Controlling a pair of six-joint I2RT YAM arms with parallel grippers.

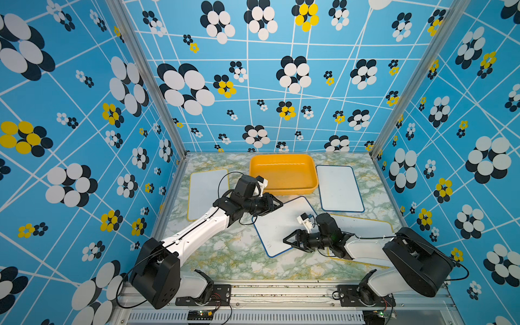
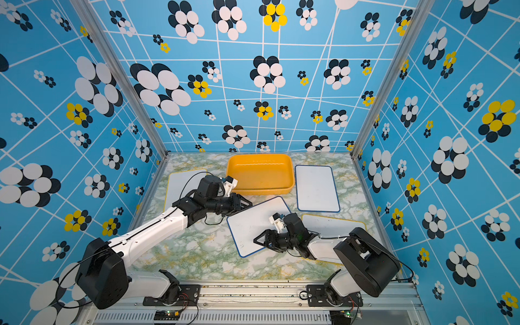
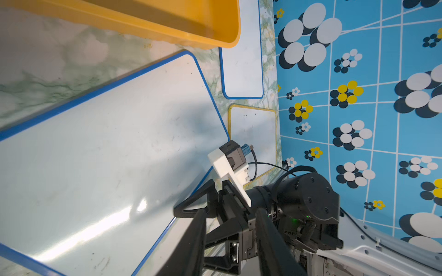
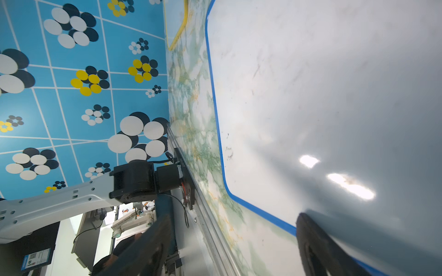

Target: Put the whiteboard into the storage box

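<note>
A blue-edged whiteboard (image 1: 276, 230) lies aslant on the table, in front of the orange storage box (image 1: 284, 172). My left gripper (image 1: 280, 205) is over the board's back edge, close to the box's front wall. In the left wrist view its blurred fingers (image 3: 199, 239) stand apart, with no board between them. Over the front part of the board is my right gripper (image 2: 259, 240). Its fingers (image 4: 317, 243) are spread wide in the right wrist view, one over the board's blue edge and one off it. The arms hide parts of the board.
Another blue-edged board (image 1: 340, 188) lies right of the box. Yellow-edged boards lie at left (image 1: 204, 189) and at front right (image 1: 368, 226), the latter partly under the right arm. The marble tabletop (image 1: 227, 257) is bare at front left. The box looks empty.
</note>
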